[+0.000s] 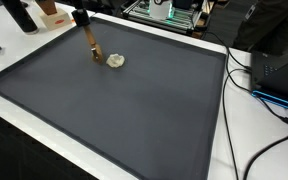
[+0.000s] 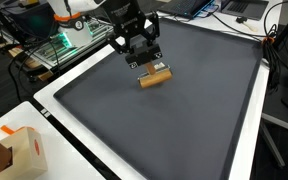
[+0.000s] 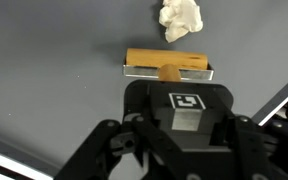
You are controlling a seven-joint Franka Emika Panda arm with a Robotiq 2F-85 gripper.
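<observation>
A tool with an orange-brown cylindrical bar (image 3: 166, 59) and a metal strip (image 3: 139, 72) beside it hangs at my gripper. A short orange stem shows between the bar and the dark gripper body in the wrist view. In exterior view 2, the gripper (image 2: 151, 66) points down and is shut on this tool (image 2: 155, 79). Exterior view 1 shows the brown tool (image 1: 95, 50) below the gripper (image 1: 82, 19), near the grey mat's far left part. Whether its lower edge touches the mat, I cannot tell. A crumpled off-white piece (image 1: 115, 60) lies close beside it.
The dark grey mat (image 1: 134, 105) is mostly bare, on a white table (image 1: 216, 150). Boxes (image 1: 54, 18) stand past the far left corner. Black cables (image 1: 229, 110) and a dark device (image 1: 279, 82) lie to the right.
</observation>
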